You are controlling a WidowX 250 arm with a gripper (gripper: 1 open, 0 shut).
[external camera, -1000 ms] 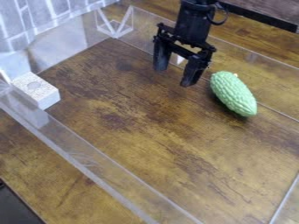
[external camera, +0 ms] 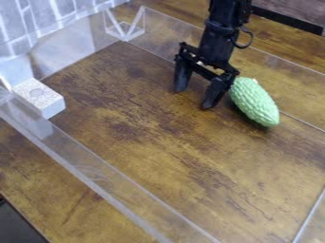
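Note:
My black gripper is low over the wooden floor of the clear-walled tray, at the upper middle of the camera view, with its fingers pointing down. It holds nothing, and its fingers are wide apart. Just to its right lies a green bumpy object, like a bitter melon, close to the right finger.
A white speckled block sits at the left by the clear wall. The middle and lower part of the wooden floor is clear. A patterned cloth is at the top left.
My gripper has moved lower, toward the tray floor, and now covers the small pale spot that showed behind it. The green object has not visibly moved.

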